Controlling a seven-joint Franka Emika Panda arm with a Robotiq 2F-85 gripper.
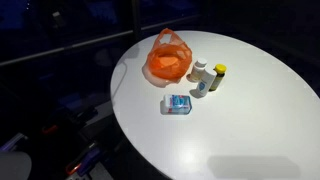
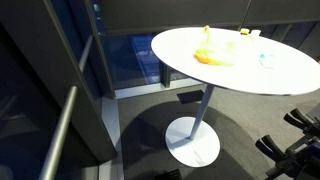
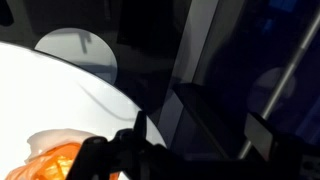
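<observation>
My gripper (image 2: 282,133) stands open beyond the table's edge at the lower right of exterior view 2. In the wrist view its two dark fingers are spread wide, and nothing shows between the tips of the gripper. An orange plastic bag or basket (image 1: 168,58) lies toward the back of the round white table, and part of the orange item (image 3: 60,160) appears at the lower left of the wrist view. Nearer the middle lies a small white-and-blue container (image 1: 177,104). No contact between the gripper and any object shows.
Right of the orange item stand a white bottle (image 1: 199,70), another pale bottle (image 1: 206,84) and a yellow-capped bottle (image 1: 218,77), close together. The table's (image 1: 235,140) front and right are bare. A round white base (image 2: 192,142) carries the table on a post.
</observation>
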